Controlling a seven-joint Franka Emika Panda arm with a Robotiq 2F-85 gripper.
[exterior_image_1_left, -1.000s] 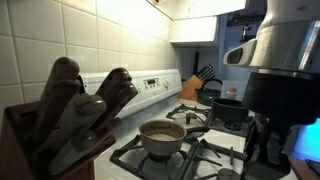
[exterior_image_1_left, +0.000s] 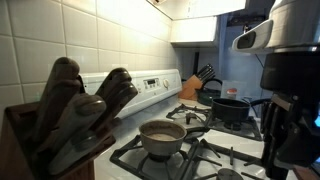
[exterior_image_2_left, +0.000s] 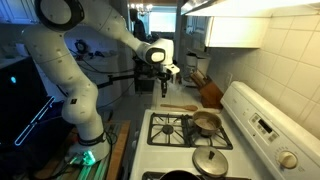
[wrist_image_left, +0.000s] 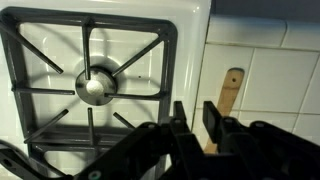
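Note:
In the wrist view my gripper points down, partly open, with a gap between its dark fingers and nothing seen in it. It hangs over the strip where the white stove edge meets the tiled counter. A wooden utensil (wrist_image_left: 229, 92), with a hole in its handle end, lies on those tiles just to the right of the fingers; its lower part is hidden behind them. From exterior view 2, my gripper (exterior_image_2_left: 164, 88) is raised above the wooden utensil (exterior_image_2_left: 180, 107) at the stove's far side.
On the stove (exterior_image_2_left: 160, 157) sit a pot (exterior_image_2_left: 207, 121), a lidded pan (exterior_image_2_left: 210, 160) and a dark pan (exterior_image_2_left: 185, 176) at the near edge. A knife block (exterior_image_2_left: 210, 94) stands behind the utensil. One burner (wrist_image_left: 95, 88) is bare.
In exterior view 1 my arm has shifted to the right and slightly upward. The pot and the knives in the foreground have stayed put.

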